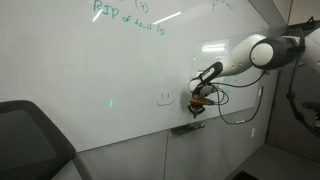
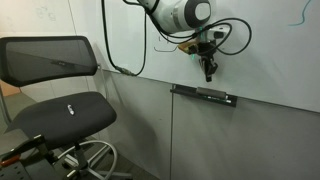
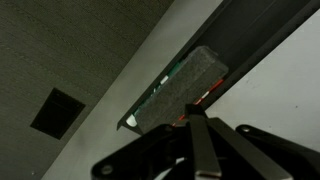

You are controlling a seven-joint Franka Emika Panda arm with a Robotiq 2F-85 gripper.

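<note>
A grey felt eraser [image 3: 192,84] lies in the dark marker tray [image 3: 245,48] in the wrist view. Beside it are a thin red-and-white marker [image 3: 211,92] and a green one [image 3: 172,76], both partly covered. My gripper looks shut at the lower right, its tips overlapping the eraser's near side in this view, with nothing visible between them. From the second exterior view, the gripper [image 2: 209,76] hangs just above the tray [image 2: 185,91], in front of the whiteboard, apart from the eraser [image 2: 213,93].
The whiteboard [image 1: 120,70] carries handwriting and a drawn smile. A black office chair [image 2: 62,120] stands to the left, a small light object [image 2: 70,108] on its seat. Cables loop around the arm. Below the tray the grey wall [image 2: 200,140] is clear.
</note>
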